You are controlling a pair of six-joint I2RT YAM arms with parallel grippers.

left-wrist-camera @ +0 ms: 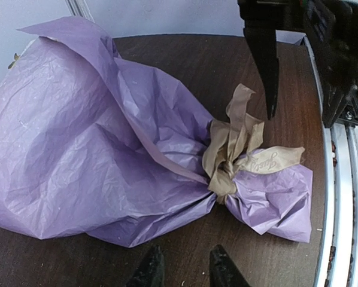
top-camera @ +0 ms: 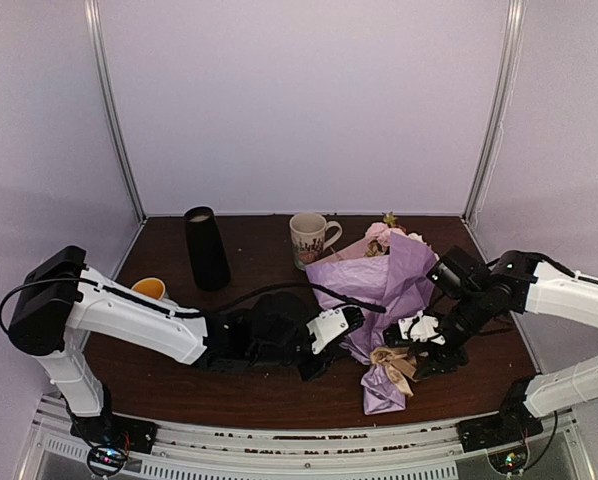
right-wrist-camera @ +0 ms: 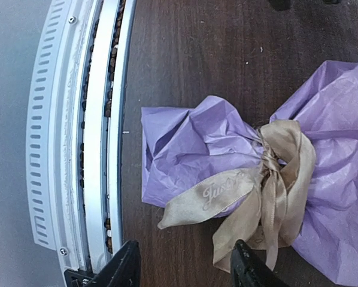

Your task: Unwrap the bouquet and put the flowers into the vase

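The bouquet lies on the table, wrapped in purple paper [top-camera: 364,285], with pink flowers [top-camera: 382,236] at its far end. A beige ribbon [left-wrist-camera: 227,161] is tied round its narrow neck. Left of it stands the dark, tall vase [top-camera: 207,255], upright. Just left of the wrap, my left gripper [top-camera: 329,362] has its fingers parted, and only table shows between its fingertips. My right gripper [top-camera: 431,362] is over the right side of the ribbon; its fingers [right-wrist-camera: 128,263] stand wide apart with nothing between them.
A patterned mug [top-camera: 309,240] stands behind the bouquet. An orange-rimmed cup [top-camera: 150,287] is at the left, behind my left arm. A metal rail [top-camera: 309,450] runs along the front edge. Bare table lies between vase and mug.
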